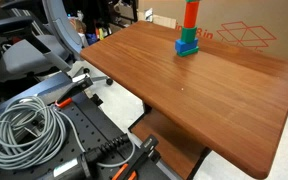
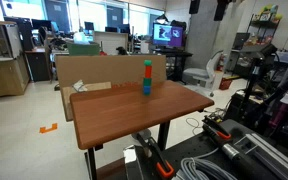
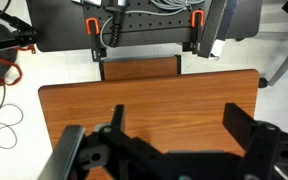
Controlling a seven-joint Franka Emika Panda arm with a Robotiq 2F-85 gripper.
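A narrow upright stack of coloured blocks (image 1: 187,46) stands on the wooden table, with red above green, then blue, and green at the base. Its top is cut off in exterior view 1. The same stack (image 2: 147,78) shows whole in exterior view 2, toward the table's far side. From the wrist camera I look down on bare wood, and the stack is out of that view. My gripper appears along the bottom edge there, its dark fingers (image 3: 68,150) spread wide with nothing visible between them. It hangs well above the table, apart from the stack.
The brown tabletop (image 1: 209,95) is otherwise clear. A cardboard panel (image 1: 249,22) rises behind it. Beside the near edge, a black frame (image 1: 94,125) carries a coil of grey cable (image 1: 29,140). Loose black cables (image 3: 1,105) lie on the floor.
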